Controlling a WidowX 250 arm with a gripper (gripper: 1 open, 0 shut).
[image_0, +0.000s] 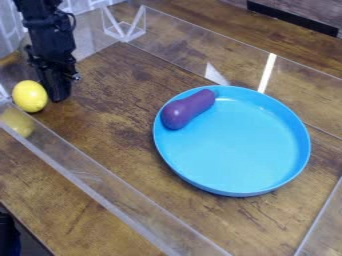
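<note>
My black gripper (51, 68) is at the upper left of the camera view, low over the wooden surface, just above and behind a yellow lemon-like object (30, 95) beside the clear wall. Its fingertips are dark and small; I cannot tell what, if anything, is between them. A purple eggplant-like object (187, 108) lies on the left side of a blue plate (238, 150) at the right.
Clear plastic walls (114, 190) border the wooden work surface (120, 120) on the left, back and right. The middle, between the yellow object and the plate, is bare wood.
</note>
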